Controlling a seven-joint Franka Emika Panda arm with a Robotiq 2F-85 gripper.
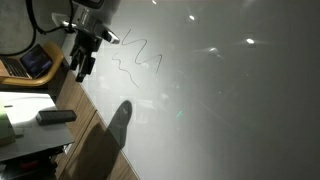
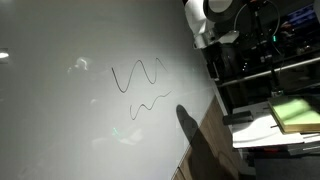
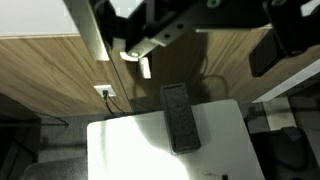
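A dark oblong block, possibly an eraser, lies on a small white table. It also shows in exterior view 1 as a dark block near the table's edge. My gripper is open above and a little to the right of the block, clear of it, pointing down. In exterior view 2 the gripper hangs beside the whiteboard. The tilted whiteboard carries two wavy black lines, the larger line above the smaller one.
A green-covered item sits on the table beside the block. Behind the table, a laptop rests on an orange-brown chair. Wood panelling runs below the whiteboard, and a wall outlet with a cable shows there.
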